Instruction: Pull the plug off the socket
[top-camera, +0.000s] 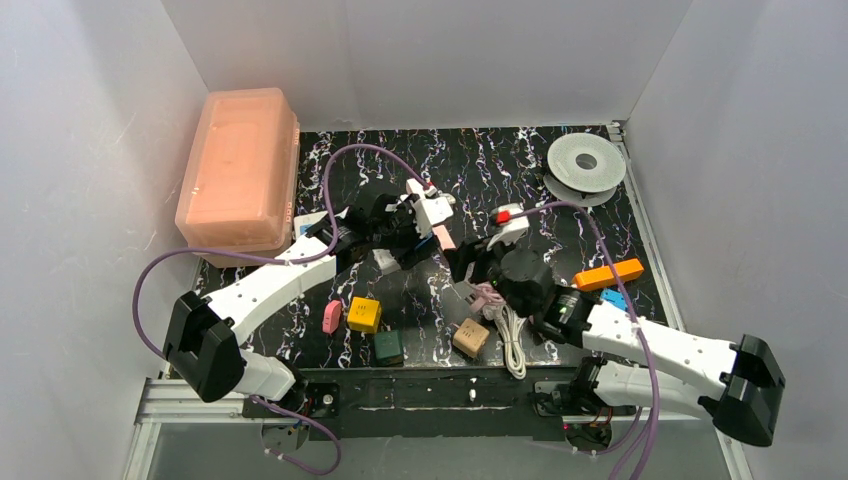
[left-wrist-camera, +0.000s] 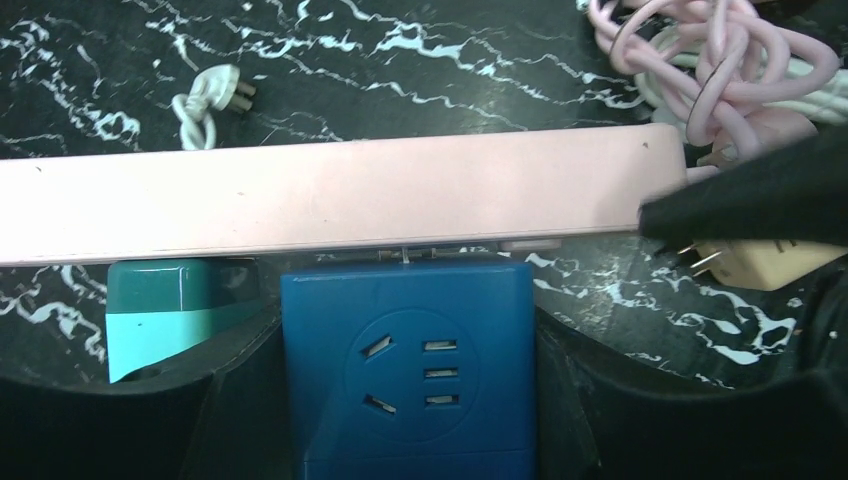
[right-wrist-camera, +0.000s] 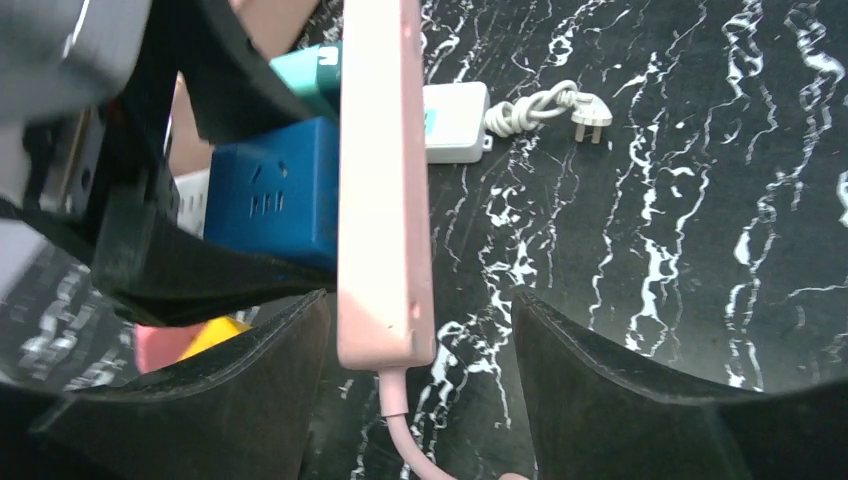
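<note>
My left gripper is shut on the blue socket block (left-wrist-camera: 408, 300), whose socket holes face up in the left wrist view. Directly alongside it runs a long pink power strip (left-wrist-camera: 340, 195) with a pink cord (right-wrist-camera: 405, 440); thin metal pins show in the narrow space between strip and block, and whether they sit inside the block is unclear. My right gripper is part open around the near end of the pink strip in the right wrist view, its fingers apart from it.
A yellow block (top-camera: 364, 315), green block (top-camera: 388, 346), beige adapter (top-camera: 470, 338) and orange bar (top-camera: 608, 274) lie around. A lidded box (top-camera: 236, 170) stands left, a spool (top-camera: 586, 162) at back right. The back middle is fairly clear.
</note>
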